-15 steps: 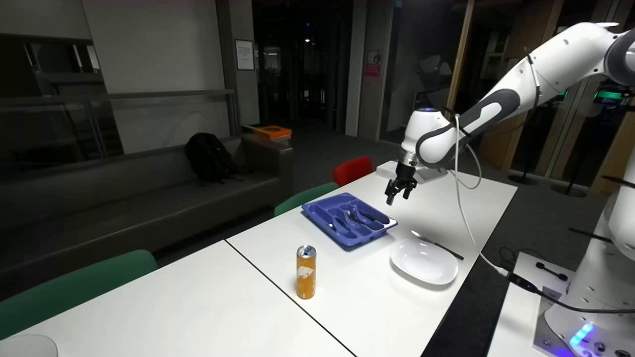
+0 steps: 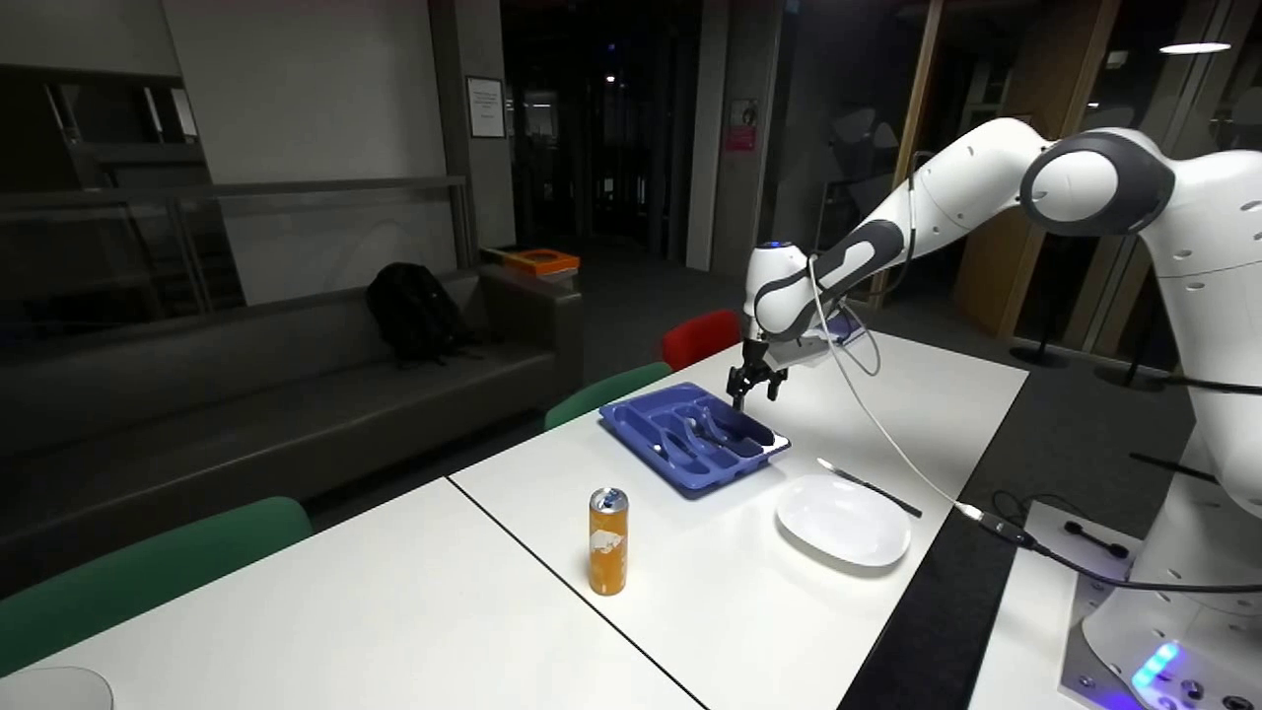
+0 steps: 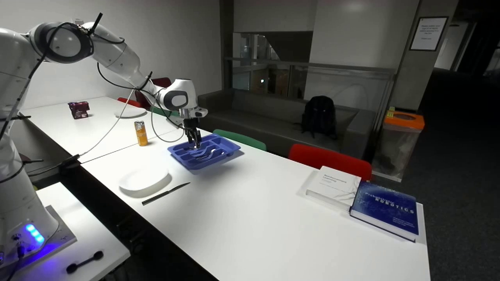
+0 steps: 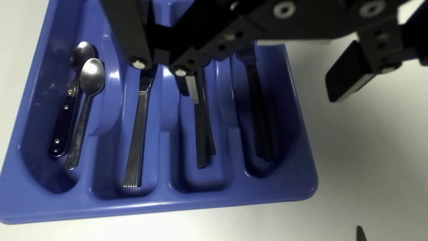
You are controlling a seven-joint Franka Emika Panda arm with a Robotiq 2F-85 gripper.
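A blue cutlery tray (image 2: pixel 698 483) lies on the table with spoons, forks and knives in its compartments. Above the tray's far edge in exterior view 1 hangs my gripper (image 2: pixel 757 390), pointing down and open. From the wrist view, one finger (image 4: pixel 185 86) is over a middle compartment with dark-handled cutlery (image 4: pixel 200 136); the other finger (image 4: pixel 349 72) is out past the tray's side, over bare table. Nothing shows between them. Two spoons (image 4: pixel 92 76) lie in the leftmost compartment, and black-handled forks (image 4: pixel 260 108) in the rightmost. The gripper covers the tray's upper part.
A white plate (image 2: pixel 842 521) and a black-handled knife (image 2: pixel 881 491) lie near the table edge on the robot's side. An orange can (image 2: pixel 608 544) stands upright. Two books (image 3: pixel 333 184) rest at the table's end, with clear table between them and the tray.
The arm has reached farther out, to the left in exterior view 1, bringing the gripper from the open table to the tray's far edge. Tray, can, plate and knife have not moved.
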